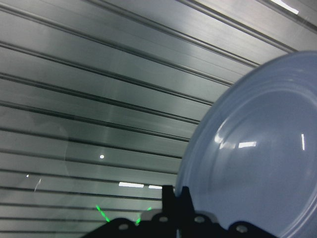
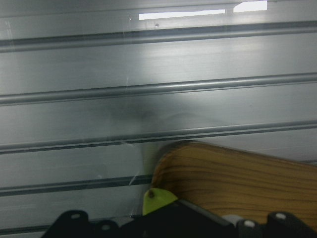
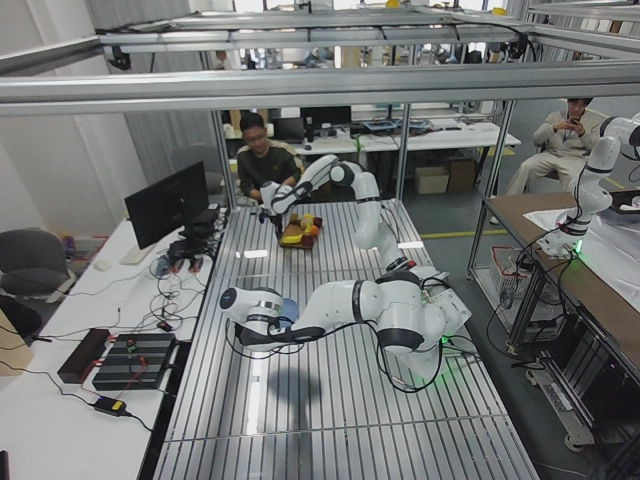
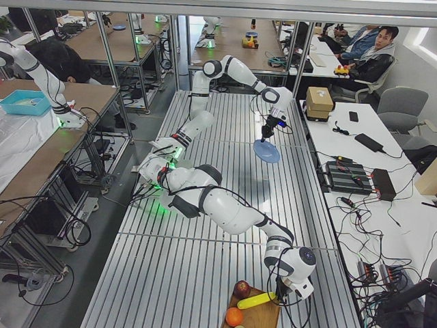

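A blue plate point(image 4: 267, 154) is held by my left gripper, whose black fingers are shut on its rim; the plate point(image 1: 252, 148) fills the right of the left wrist view. At the other end of the table, a wooden board point(image 2: 233, 178) carries a yellow banana point(image 4: 255, 301), a dark red apple point(image 4: 242, 289) and an orange point(image 4: 234, 316). My right gripper is low at the board's edge, with a yellow tip by the board's corner; whether it is open or shut is unclear.
The slatted metal table point(image 4: 171, 273) is largely clear between the two arms. White side tables with cables, electronics and a monitor point(image 3: 166, 204) run along one side. A person point(image 3: 255, 160) sits beyond the table's far end.
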